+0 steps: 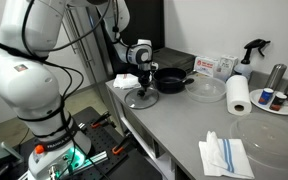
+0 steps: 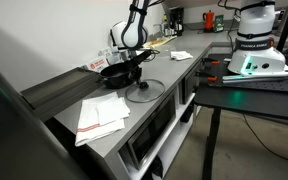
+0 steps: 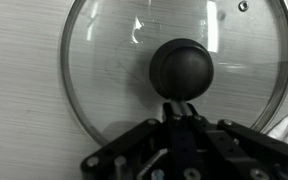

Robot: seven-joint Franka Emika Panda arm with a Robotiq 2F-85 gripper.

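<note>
A round glass lid [image 1: 136, 103] with a metal rim and a black knob [image 3: 181, 70] lies flat on the grey table. My gripper is shut, with nothing showing between its fingers. In the wrist view its fingertips come right up to the near edge of the knob; whether they touch it, I cannot tell. Exterior view 2 has the gripper pointing down just above the lid [image 2: 154, 93], close to the knob [image 2: 142, 86].
A black pan [image 1: 171, 82] stands close beside the lid, with a clear bowl [image 1: 206, 90] further along. White cloths [image 2: 101, 115] lie at the table's end. A paper roll [image 1: 238, 95], cups and a towel [image 1: 224, 156] occupy the other end. Mid-table is free.
</note>
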